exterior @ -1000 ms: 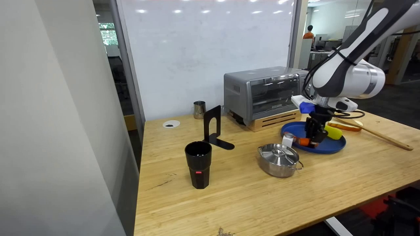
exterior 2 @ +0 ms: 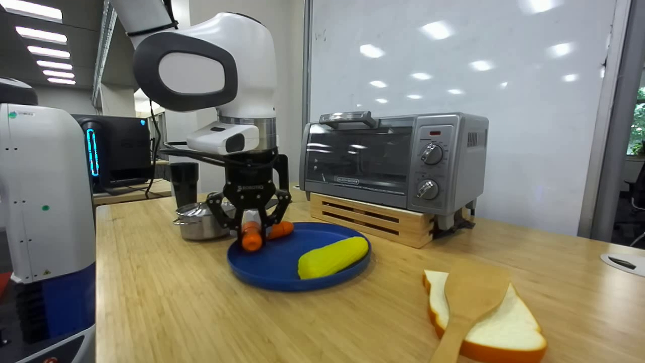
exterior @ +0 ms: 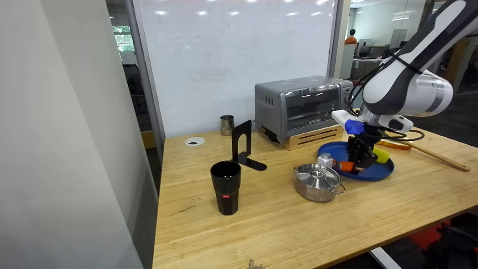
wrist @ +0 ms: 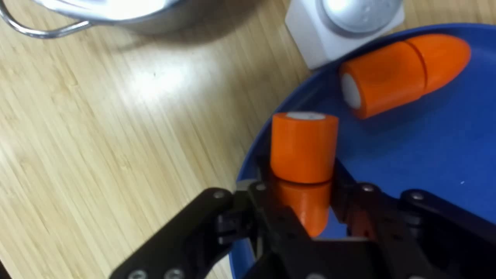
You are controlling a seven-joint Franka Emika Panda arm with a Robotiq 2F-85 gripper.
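In the wrist view my gripper is shut on an orange carrot piece [wrist: 304,146] with a white cut end, held over the near rim of the blue plate [wrist: 446,139]. A second orange carrot piece [wrist: 390,72] lies on the plate, apart from my fingers. In exterior view 2 the gripper [exterior 2: 251,227] points down at the plate's left side, and the yellow corn-like piece [exterior 2: 332,257] rests on the plate's right. Whether the held piece touches the plate is hard to tell.
A white shaker [exterior: 325,160] stands against the plate's edge, beside the lidded steel pot [exterior: 317,184]. Behind is a toaster oven [exterior: 309,105] on a wooden stand. A bread slice [exterior 2: 508,326] lies under a wooden spatula [exterior 2: 474,290]. The table's front left is open.
The arm has shifted slightly right and toward the table's front. The plate's near edge sits a little closer to the front, and the shaker, tilted before, now stands upright.
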